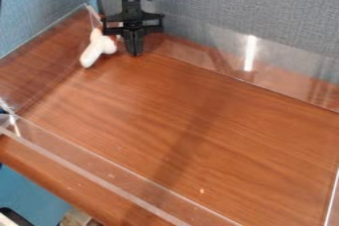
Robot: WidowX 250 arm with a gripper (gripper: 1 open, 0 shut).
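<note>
My black gripper point(134, 44) is low at the back left corner of the wooden tray floor, its fingers pointing down and looking close together, with nothing visible between them. Just left of it lies a white elongated object point(97, 48), perhaps a soft toy, tilted from upper right to lower left. Whether the gripper touches it I cannot tell.
Clear plastic walls point(249, 66) border the wooden floor point(212, 141). Grey padded panels stand behind and to the left. The middle and right of the floor are clear.
</note>
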